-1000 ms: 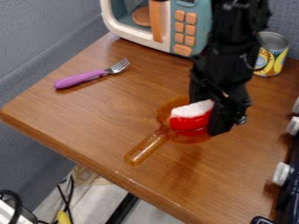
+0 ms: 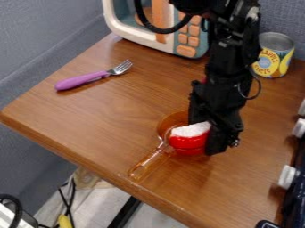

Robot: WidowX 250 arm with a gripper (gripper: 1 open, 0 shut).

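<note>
A black robot gripper [image 2: 210,134] is down at the right side of an amber, see-through pan [image 2: 155,150], whose handle points toward the lower left. Inside the pan is a red object with a white top [image 2: 188,134], right at the gripper's fingers. The gripper partly hides it, and whether the fingers are closed on it is unclear.
A purple-handled fork [image 2: 84,78] lies at the left. A toy microwave [image 2: 160,31] stands at the back, a can [image 2: 272,59] at the back right. Dark appliances with white knobs line the right edge. The table [image 2: 84,116] is clear at left apart from the fork.
The gripper has moved slightly down, and the red-and-white object has sunk lower into the pan with it. The pan has shifted slightly.
</note>
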